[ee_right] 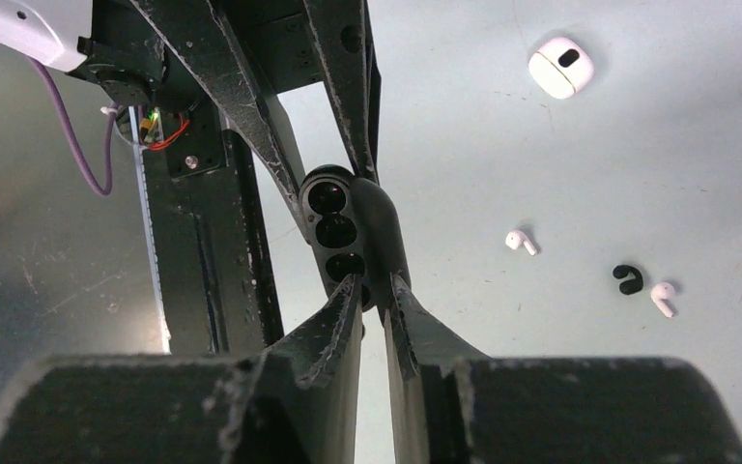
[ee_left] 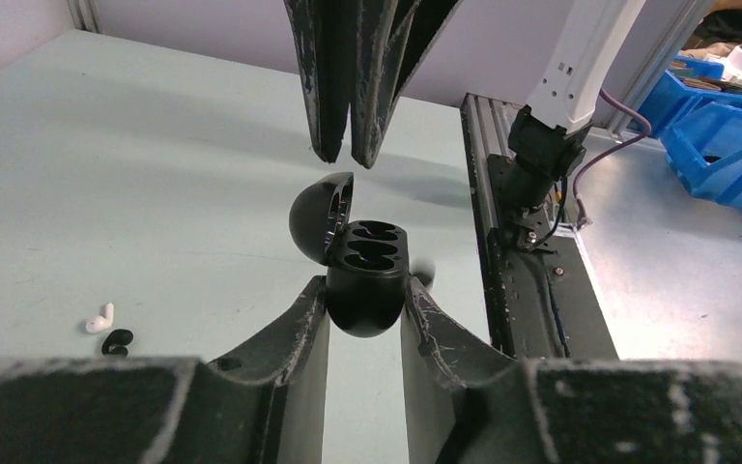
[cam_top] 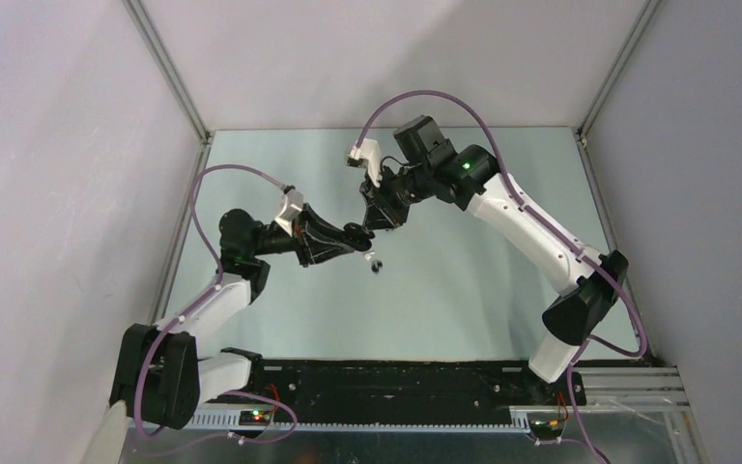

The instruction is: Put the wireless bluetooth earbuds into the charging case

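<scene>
My left gripper is shut on the black charging case (ee_left: 367, 275), holding it above the table with its lid (ee_left: 313, 215) open and its wells showing. My right gripper is just above the case, its fingertips slightly apart with nothing between them. Off to the case's side in the left wrist view is a blurred dark object (ee_left: 423, 273), probably a black earbud; the top view has a dark spot (cam_top: 377, 266) just below the case. Another black earbud (ee_right: 628, 279) lies on the table. No earbud stands out in the wells.
A closed white case (ee_right: 560, 68) lies on the table, as do two white earbuds, one alone (ee_right: 520, 241) and one (ee_right: 664, 298) beside the black earbud. Otherwise the tabletop is largely bare. The dark base rail (cam_top: 386, 387) runs along the front edge.
</scene>
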